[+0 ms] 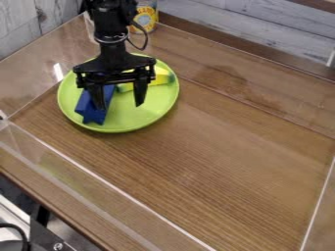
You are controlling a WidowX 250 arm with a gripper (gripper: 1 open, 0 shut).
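Observation:
My black gripper (117, 80) hangs open over a round green plate (137, 116), its fingers spread at either side. Under its left side a dark blue block (94, 110) lies tilted on the plate. Behind the right side a yellow object (161, 75) lies on the plate, partly hidden by the gripper.
A yellow patterned cup or can (147, 18) stands at the back, behind the arm. The wooden table (229, 147) is clear to the right and in front, with a raised border at the back right and dark cables beyond the lower left edge.

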